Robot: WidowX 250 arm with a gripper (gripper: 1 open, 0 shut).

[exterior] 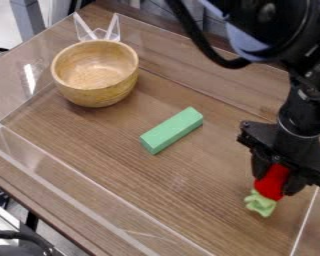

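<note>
At the right, my black gripper (pixel 279 165) reaches down around a red object (pixel 270 182), whose upper part is hidden by the fingers. A light green piece (pixel 260 204) sticks out below the red object and rests low on the wooden table (pixel 136 200). Whether the fingers grip the red object cannot be told.
A green block (pixel 171 130) lies at mid table. A wooden bowl (pixel 96 70) stands at the upper left, with white prongs behind it near the table's edge. The left and lower middle of the table are clear.
</note>
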